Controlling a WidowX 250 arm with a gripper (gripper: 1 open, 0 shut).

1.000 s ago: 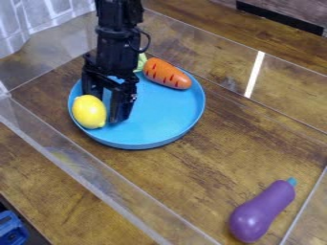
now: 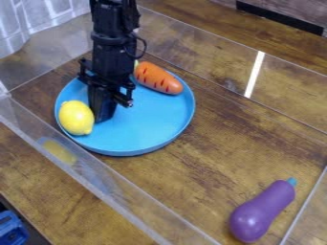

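Observation:
The dark robot arm reaches down from the top left, its gripper (image 2: pixel 99 96) low inside a blue round plate (image 2: pixel 145 132), just behind a yellow lemon-like object (image 2: pixel 76 118) at the plate's left. The fingers are dark and overlap, so their state is unclear. An orange carrot (image 2: pixel 159 78) lies at the plate's back right, partly past the rim. A purple eggplant (image 2: pixel 263 210) lies on the wooden table at the bottom right, away from the plate.
Clear plastic walls run along the left side and diagonally across the lower left. The wooden table (image 2: pixel 243 124) to the right of the plate is bare apart from the eggplant. A blue object shows at the bottom left corner.
The plate, with the lemon and carrot, has shifted left over the last second, and the gripper has moved left along with it. The eggplant is unmoved.

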